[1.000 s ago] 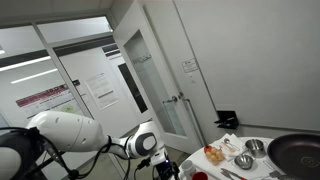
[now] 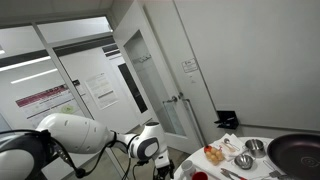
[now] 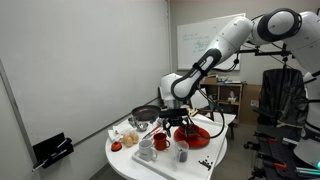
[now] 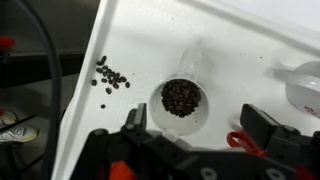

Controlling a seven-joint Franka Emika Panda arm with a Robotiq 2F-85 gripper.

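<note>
In the wrist view a pale cup (image 4: 157,108) holding dark beans (image 4: 181,97) stands below my gripper. The fingers are spread wide, one finger to each side of the cup's near part, with nothing visible between the fingertips. From exterior view 2, the gripper (image 3: 184,133) hangs over a greyish cup (image 3: 182,154) on the white tray (image 3: 165,171). In exterior view 1 the arm (image 2: 80,132) reaches down at the left, and its fingertips cannot be made out.
Loose beans (image 4: 113,78) lie on the tray left of the cup. A white mug (image 3: 148,151), a red mug (image 3: 161,139) and a red plate (image 3: 212,124) are close by. Farther off are a dark pan (image 2: 296,154) and metal bowls (image 2: 254,147).
The arm has shifted very slightly to the right in exterior view 1 over the last second. The objects on the table look unmoved.
</note>
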